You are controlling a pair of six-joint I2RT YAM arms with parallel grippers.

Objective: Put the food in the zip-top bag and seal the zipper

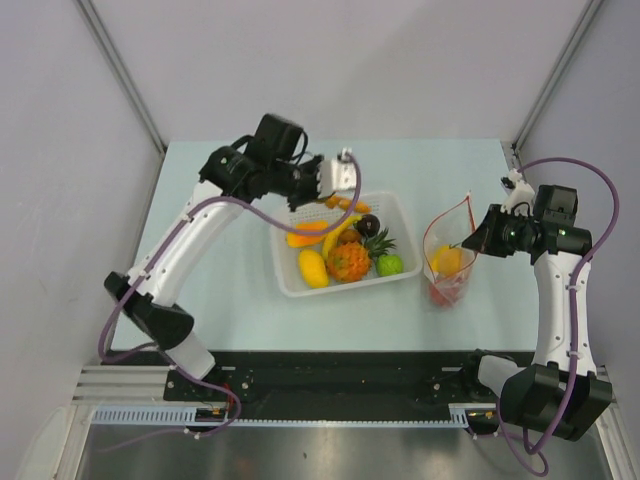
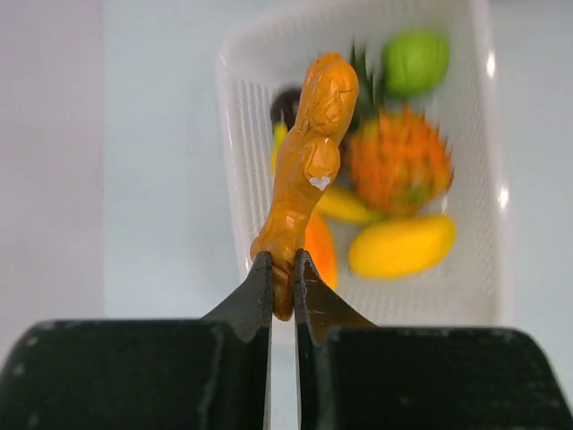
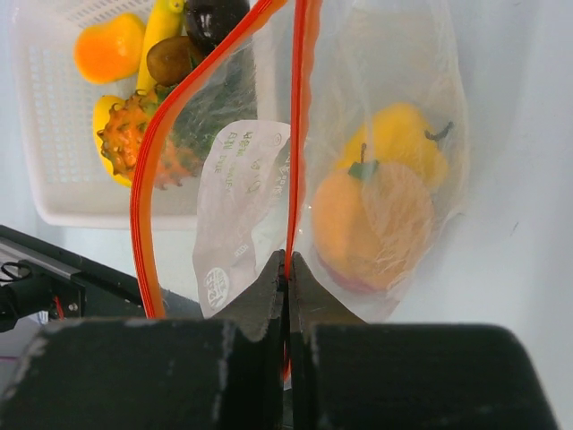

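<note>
My left gripper is shut on an orange knobbly root, held above the white bin of toy food. In the top view it is blurred over the bin's back. The bin holds a green apple, a spiky orange fruit, a mango and other pieces. My right gripper is shut on the red-edged rim of the clear zip bag, which stands open right of the bin with a yellow pepper and an orange fruit inside.
The pale table is clear left of the bin and behind it. Its front edge meets a dark rail below the bin and bag.
</note>
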